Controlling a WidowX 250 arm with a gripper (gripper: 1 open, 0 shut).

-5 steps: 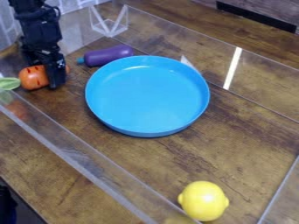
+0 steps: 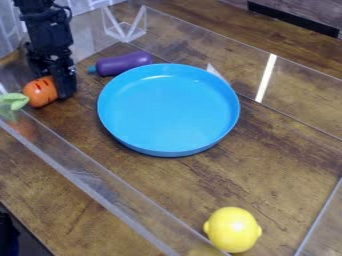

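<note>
My black gripper [image 2: 54, 72] reaches down at the upper left, its fingertips around an orange carrot [image 2: 40, 93] with green leaves at its left end. The gripper stands open; whether its fingers touch the carrot is hard to tell. A purple eggplant [image 2: 122, 63] lies to the right of the gripper, beside a large blue plate [image 2: 168, 109], which is empty. A yellow lemon [image 2: 231, 229] lies at the bottom right.
Clear plastic walls run round the wooden work surface [image 2: 267, 150]. The right side and the area below the plate are mostly bare wood.
The carrot has turned a little, its leaves a bit lower. The gripper has moved only slightly.
</note>
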